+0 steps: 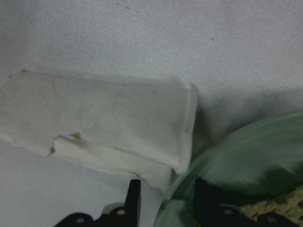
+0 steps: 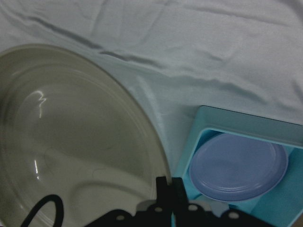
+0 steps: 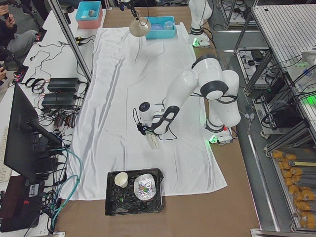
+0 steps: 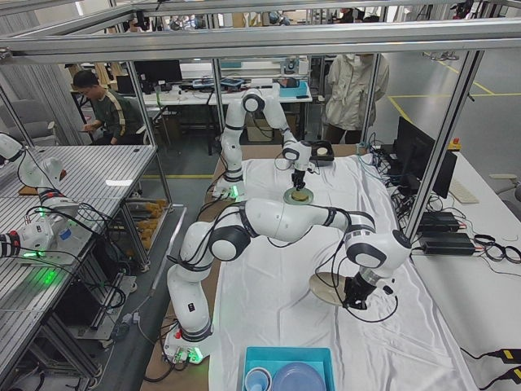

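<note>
My right gripper is shut on the rim of a beige plate point(image 2: 94, 118), raised beside a blue bin point(image 2: 251, 118) in the right wrist view. My left gripper stands open over the edge of a green plate point(image 1: 251, 146) holding something tan and crumbly point(image 1: 284, 208). A crumpled white paper cup point(image 1: 123, 113) lies on the cloth beside that plate.
The blue bin holds a blue lid or plate point(image 2: 236, 165) and a cup point(image 4: 257, 380). A black tray point(image 3: 133, 207) with a white cup point(image 3: 121, 179) and foil dish point(image 3: 144, 186) stands at the other end. Much white cloth is bare.
</note>
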